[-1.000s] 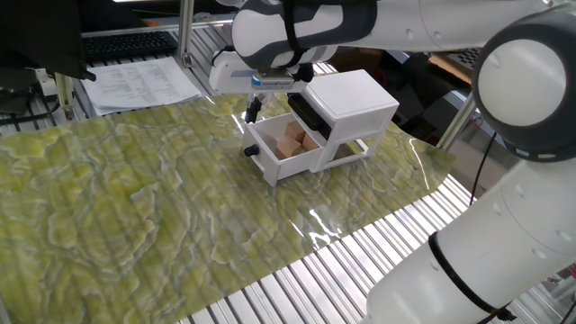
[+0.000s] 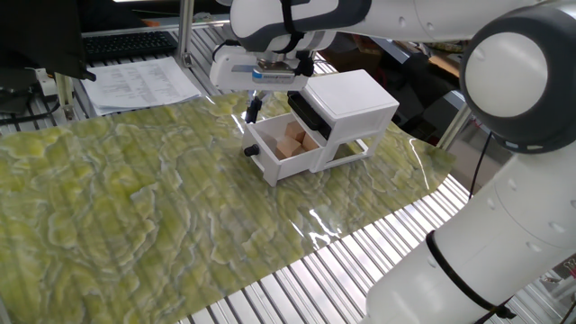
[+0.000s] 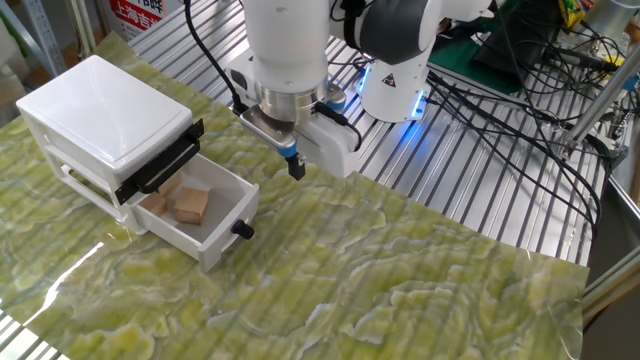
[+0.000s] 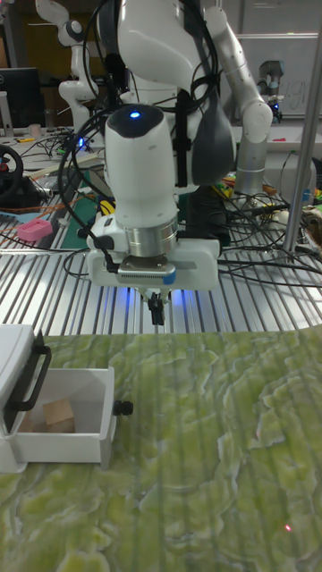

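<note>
A white drawer unit (image 3: 105, 105) stands on the green marbled sheet, its lower drawer (image 3: 235, 215) pulled out. Several wooden blocks (image 3: 192, 205) lie inside that drawer, towards the unit; a black knob (image 3: 243, 230) sits on its front. The upper drawer has a black handle (image 3: 160, 168) and looks closed. My gripper (image 4: 156, 311) points down beside the open drawer, towards the arm's base side and above the surface, clear of the knob. Its dark fingertips (image 3: 296, 168) are together, with nothing visible between them.
The green sheet (image 2: 117, 216) is bare in front of the drawer. Papers (image 2: 139, 85) and a keyboard (image 2: 130, 45) lie beyond its edge. Cables (image 3: 500, 140) run over the slatted metal table near the arm's base.
Over the last second the arm's upper links have shifted a little and the hand has tilted slightly, while the fingertips have barely moved. The drawer unit and blocks are unchanged.
</note>
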